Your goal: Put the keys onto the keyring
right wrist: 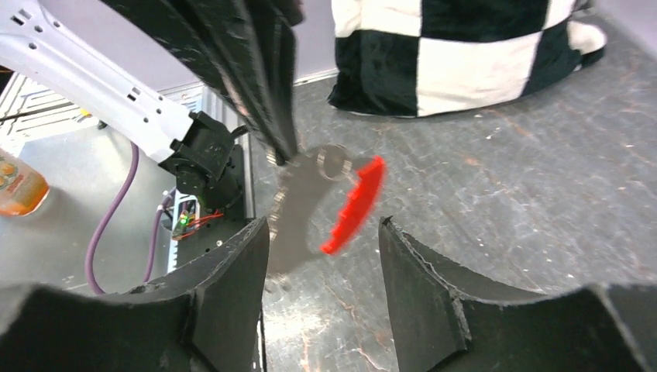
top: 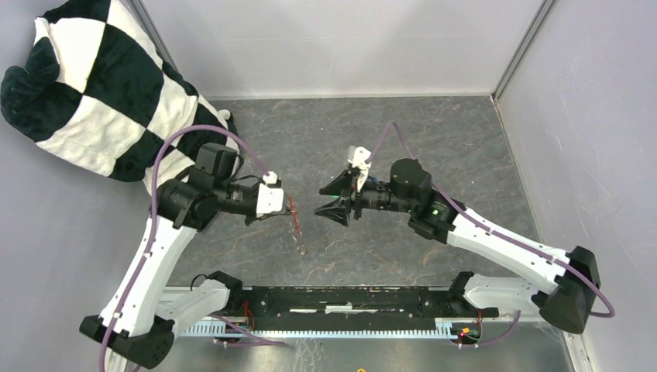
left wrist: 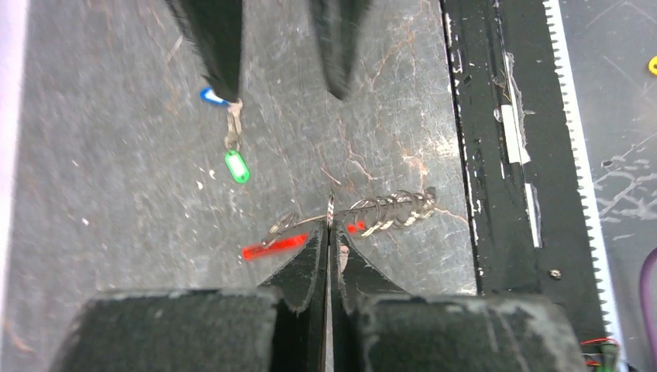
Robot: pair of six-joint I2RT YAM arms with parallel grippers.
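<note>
My left gripper is shut on a thin wire keyring. From it hang a red strip and a flat grey metal plate with small rings along its edge; both are blurred in the right wrist view, where the red strip [right wrist: 356,205] dangles below the left fingers [right wrist: 271,85]. Facing it from the right, my right gripper [top: 319,201] stands open with nothing between its own fingers. On the floor beneath the right fingers lies a small key [left wrist: 235,124] between a blue tag [left wrist: 212,96] and a green tag [left wrist: 238,166].
A checkered black-and-white cushion [top: 93,85] leans in the back left corner. The grey floor [top: 434,124] is clear at the back right. A black rail [top: 349,298] runs along the front edge.
</note>
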